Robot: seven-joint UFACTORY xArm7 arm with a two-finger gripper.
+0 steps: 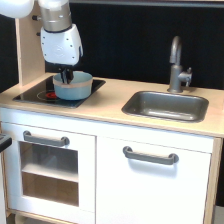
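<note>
A light blue pot (74,89) sits on the black cooktop (44,90) at the left of the wooden counter. From above, my white arm comes down with its gripper (66,77) at the pot's near left rim. The dark fingers are small and overlap the rim and the pot's inside. Whether they are open or shut, or touch the pot, I cannot tell.
A steel sink (166,106) with a grey faucet (178,66) is set into the counter's right side. Below, a windowed cabinet door (48,132) and a white door with a grey handle (150,155) are closed. Bare counter (112,98) lies between cooktop and sink.
</note>
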